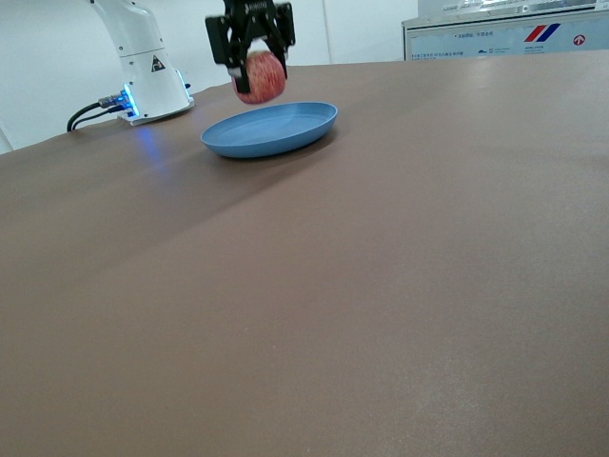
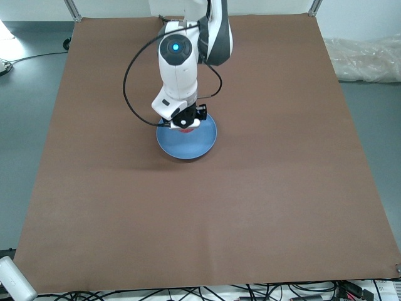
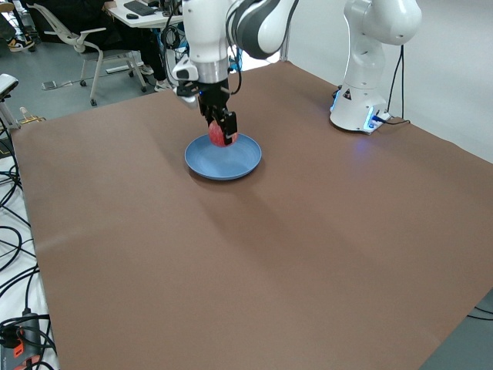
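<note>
A red apple [image 1: 262, 81] is held by my black gripper [image 1: 259, 69], which is shut on it, just above a blue plate [image 1: 268, 133]. In the right view the gripper [image 3: 223, 132] and apple [image 3: 216, 135] overlap the back edge of the plate [image 3: 223, 166]. In the left view the arm's white head covers most of the apple over the plate [image 2: 187, 147].
The brown table [image 2: 207, 219] is otherwise clear around the plate. The white base of my arm [image 3: 358, 108] with cables stands at the table's edge in the right view. Cable bundles run along the table's outer side.
</note>
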